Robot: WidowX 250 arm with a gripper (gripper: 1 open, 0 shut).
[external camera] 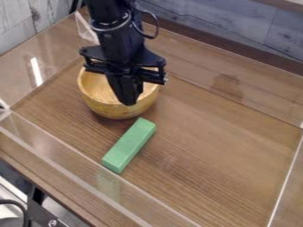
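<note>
A yellow bowl (104, 107) sits on the wooden table left of centre. My black gripper (119, 82) hangs right over it, covering much of its inside and back. Its fingers point down into or just above the bowl; whether they are shut, and whether anything is between them, is hard to see. A green rectangular block (129, 145) lies on the table in front of the bowl, a little to the right, apart from it.
The wooden table (219, 151) is bare to the right of the bowl and block. Pale walls and edges bound it at the back and left. A black cable shows at the bottom left corner.
</note>
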